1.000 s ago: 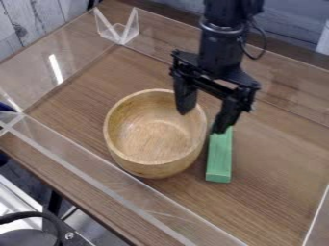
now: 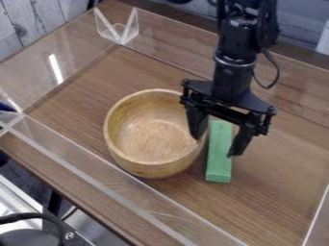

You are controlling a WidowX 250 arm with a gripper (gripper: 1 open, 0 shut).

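The black robot gripper [image 2: 218, 135] hangs over the right rim of a wooden bowl [image 2: 141, 130] and the upper end of a green bar [image 2: 218, 163], its fingers open and pointing down. Part of the bar is hidden behind the gripper. The bowl looks empty.
A clear folded object [image 2: 117, 29] stands at the back left. The wooden table [image 2: 77, 67] is clear to the left of the bowl. Clear strips run along the near left and right edges, and a black cable or part lies at bottom left.
The gripper has shifted slightly down and toward the viewer over the green bar, and its body has turned a little. The bowl and bar look unmoved.
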